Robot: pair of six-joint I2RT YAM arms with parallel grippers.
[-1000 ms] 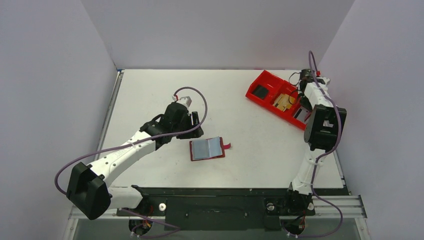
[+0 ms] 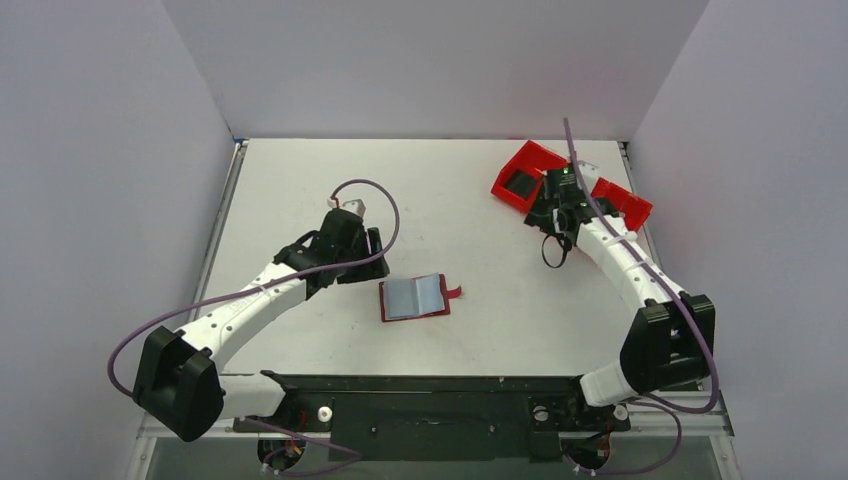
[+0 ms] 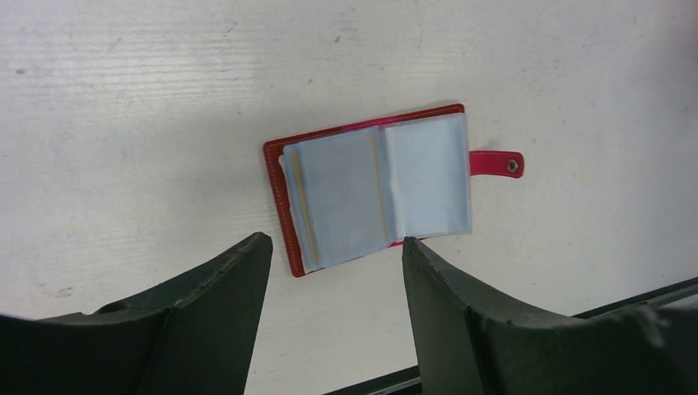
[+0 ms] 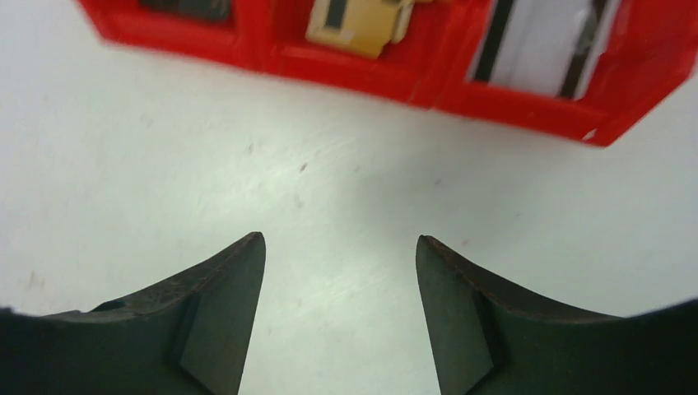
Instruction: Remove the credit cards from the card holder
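Observation:
The red card holder (image 2: 382, 306) lies spread open on the white table, its clear sleeves (image 3: 342, 197) showing pale and its snap strap (image 3: 497, 163) pointing right. No card can be made out in the sleeves. Above and behind the holder is my left gripper, open, with nothing between its fingers. The right gripper is open and empty too; bare table lies under its fingers. In the top view it hangs over the front side of the red tray (image 2: 622, 205) and hides the tray's middle.
Three compartments of the tray hold a dark item (image 2: 522, 183), tan-gold pieces (image 4: 358, 20) and a white-and-black item (image 4: 539, 41). The table between holder and tray is clear. Grey walls stand behind and at both sides.
My right arm has swung left from the tray's right end to over its middle. The left gripper has shifted slightly left. Holder and tray stay where they were.

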